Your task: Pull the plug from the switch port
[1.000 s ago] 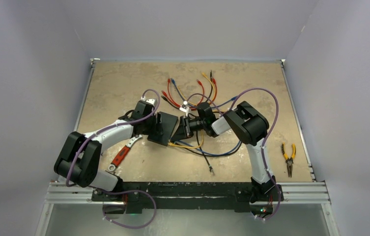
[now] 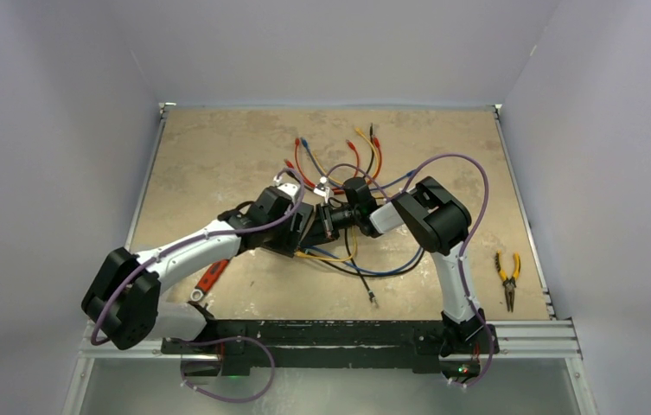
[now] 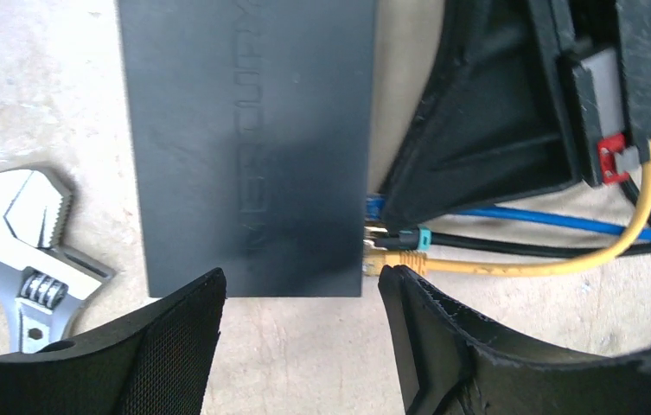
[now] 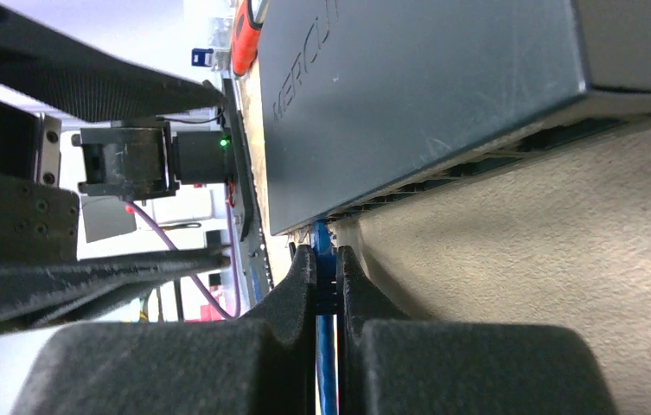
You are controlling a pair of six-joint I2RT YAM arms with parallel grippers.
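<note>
The dark grey switch (image 3: 252, 156) lies flat on the table, its port row facing right in the left wrist view. My right gripper is shut on a blue plug (image 4: 322, 235) at the switch's port edge; the plug's front end meets the ports, and how deep it sits cannot be made out. Below it in the left wrist view, a black plug (image 3: 404, 240) and a yellow plug (image 3: 395, 262) are in the same edge. My left gripper stands open over the switch's near end, with its fingertips apart and nothing held between them.
An adjustable wrench (image 3: 32, 259) lies left of the switch. Loose coloured cables (image 2: 339, 169) spread behind the arms, and pliers (image 2: 509, 278) rest at the far right. Attached cables (image 2: 382, 273) loop over the front middle. The back left table is clear.
The left arm has moved right, bringing its gripper from the switch's left side to over the switch. My right arm has hardly moved.
</note>
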